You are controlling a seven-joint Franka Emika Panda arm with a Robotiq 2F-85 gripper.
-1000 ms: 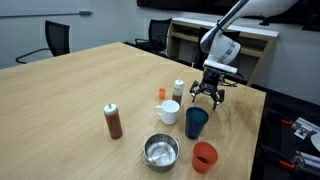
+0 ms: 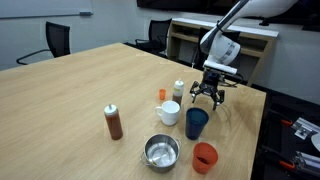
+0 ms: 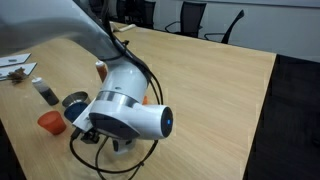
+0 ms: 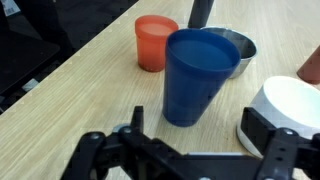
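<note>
My gripper (image 2: 207,99) stands open above the table, its fingers spread and nothing between them. In the wrist view a dark blue cup (image 4: 192,85) stands upright ahead of the fingers, and a white mug (image 4: 290,105) is close by on the right. Exterior view 1 has the same blue cup (image 2: 196,124) on the near side of the gripper, with the white mug (image 2: 170,113) beside it. The arm (image 3: 130,105) hides much of the area under the gripper in exterior view 2.
Beyond the blue cup are an orange-red cup (image 2: 204,157) and a steel bowl (image 2: 160,151). A brown bottle (image 2: 114,123) stands apart; a white-capped bottle (image 2: 178,91) and a small orange item (image 2: 162,94) are near the mug. Much of the wooden table (image 2: 60,120) is clear.
</note>
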